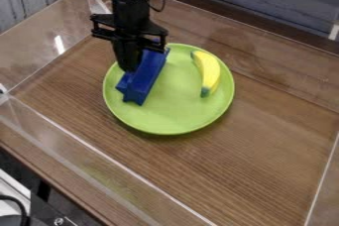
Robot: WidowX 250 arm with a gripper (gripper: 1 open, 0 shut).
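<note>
My black gripper (130, 47) hangs over the left back part of a green plate (175, 119), just above the upper end of a dark blue block (141, 79) lying on the plate. Its fingertips are small and dark, and I see nothing clearly held between them. A yellow banana (208, 71) lies on the plate's right side, to the right of the block.
The wooden table (239, 161) is bare around the plate, with wide free room to the front and right. A wall runs along the back, and the table's pale edge is at the left.
</note>
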